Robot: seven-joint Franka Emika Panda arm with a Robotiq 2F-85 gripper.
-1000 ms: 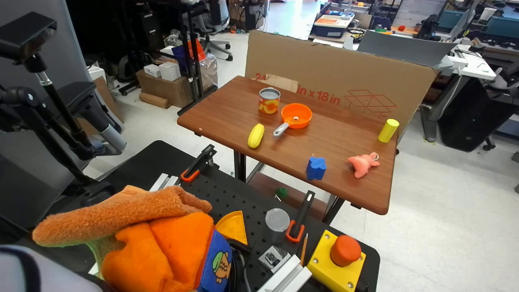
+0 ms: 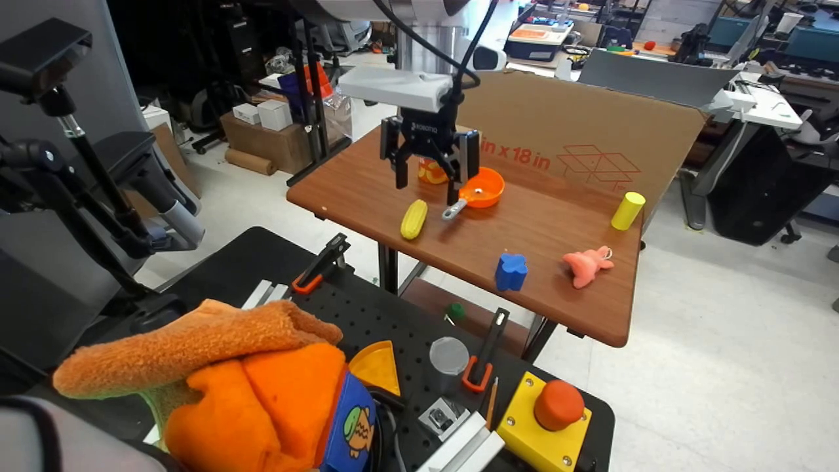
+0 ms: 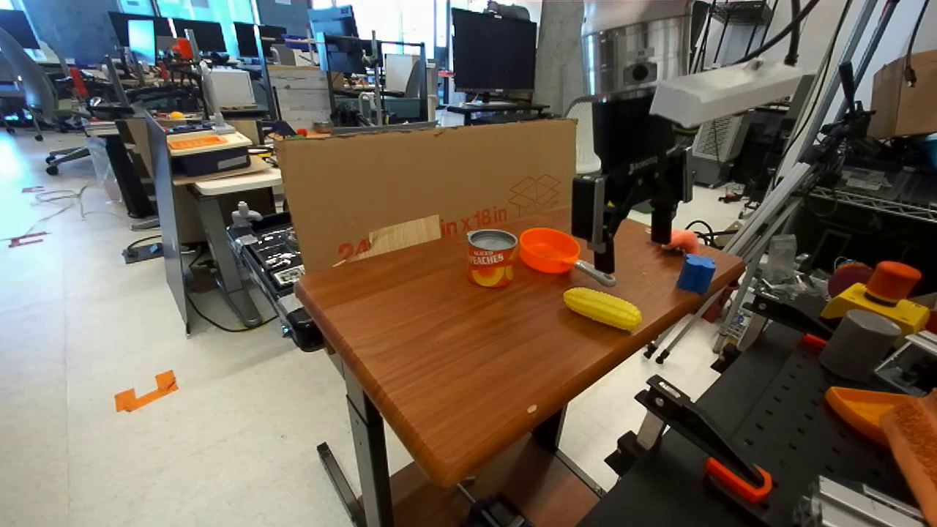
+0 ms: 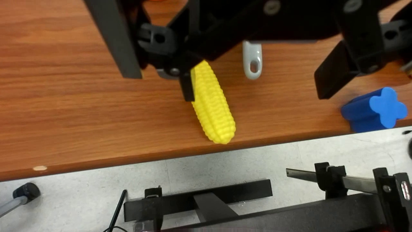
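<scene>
Over the back part of the wooden table hangs my gripper (image 2: 425, 193), its fingers wide apart with nothing between them. In the wrist view a yellow toy corn (image 4: 216, 112) lies near the table's front edge, partly covered by one finger (image 4: 187, 87). An orange strainer or pan (image 3: 550, 249) rests on the table, its grey handle (image 4: 252, 58) showing below the gripper. Beside it stands a peach can (image 3: 492, 262), mostly hidden behind the gripper in exterior view 1. A blue flower-shaped block (image 4: 376, 110) sits right of the corn in the wrist view.
A pink plush toy (image 2: 586, 266) and a yellow cylinder (image 2: 627, 211) occupy the table's right end in exterior view 1. A cardboard sheet (image 3: 422, 184) walls off the back edge. The near left part of the table (image 3: 413, 369) is bare in exterior view 2.
The arm and gripper, absent from exterior view 1 one second ago, now hang above the table near the can and orange pan. The objects on the table have not visibly moved.
</scene>
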